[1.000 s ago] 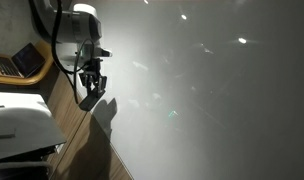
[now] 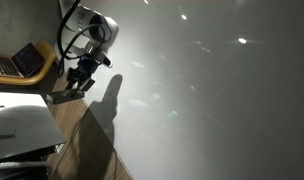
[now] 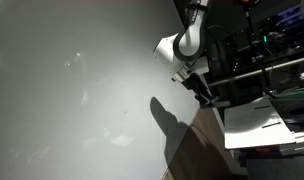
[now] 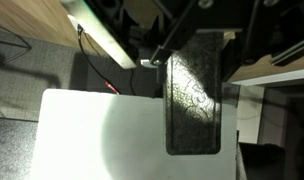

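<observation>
A dark, flat, oblong object [image 4: 193, 115] with an embossed curling pattern juts out from my gripper in the wrist view. The gripper is shut on its near end, which the dark fingers partly hide. In exterior view 1 the same dark object [image 2: 66, 97] hangs below the gripper [image 2: 80, 84], beside the right edge of a white tabletop [image 2: 27, 115]. Exterior view 2 has the gripper [image 3: 204, 96] just left of that white top [image 3: 254, 118]. In the wrist view, the object overlaps the white surface [image 4: 92, 135]; the height between them cannot be told.
A large grey-white surface [image 2: 202, 90] fills most of exterior view 1, with a wooden strip [image 2: 87, 150] along its edge. An open laptop [image 2: 28, 60] rests on an orange-brown chair [image 2: 4, 68] at the left. A red-and-black cable [image 4: 107, 84] runs near the gripper.
The arm has swung left in exterior view 1, carrying the dark object from over the edge of the large pale surface towards the white tabletop. The object's angle has turned too.
</observation>
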